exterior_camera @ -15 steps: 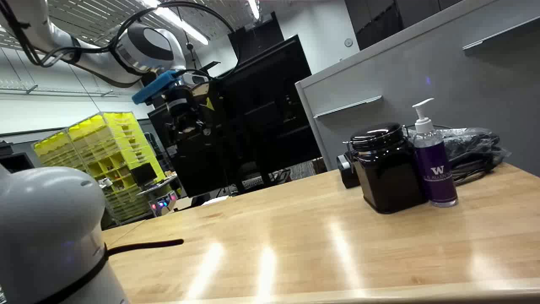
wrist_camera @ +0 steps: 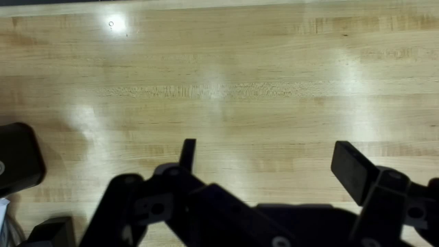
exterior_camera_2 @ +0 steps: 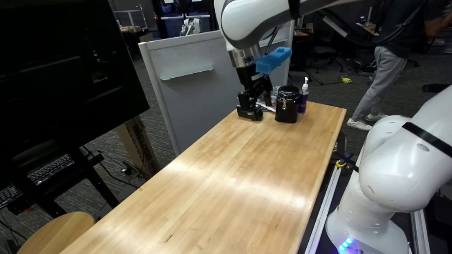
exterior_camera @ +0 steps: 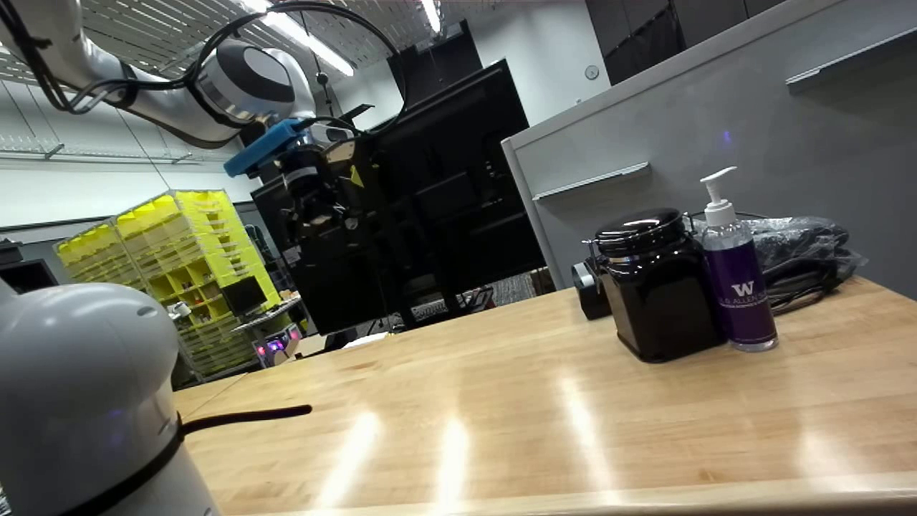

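Note:
My gripper is open above the wooden table (wrist_camera: 247, 111), its two fingers wide apart and only bare wood visible beneath them. In exterior view 1 the gripper (exterior_camera: 318, 215) hangs high over the tabletop, dark against black screens. A black lidded jar (exterior_camera: 658, 292) stands upright at the table's far right in that view. Right beside it stands a pump bottle (exterior_camera: 741, 275) with a purple label and white pump. Part of the black jar (wrist_camera: 18, 158) shows at the wrist view's left edge, apart from the fingers.
Behind the jar lie a small black device (exterior_camera: 589, 292) and a plastic-wrapped bundle (exterior_camera: 795, 249) with cables. A grey partition (exterior_camera_2: 182, 89) borders the table's far end. Most of the tabletop is clear. The white robot base (exterior_camera_2: 368, 228) stands along one side.

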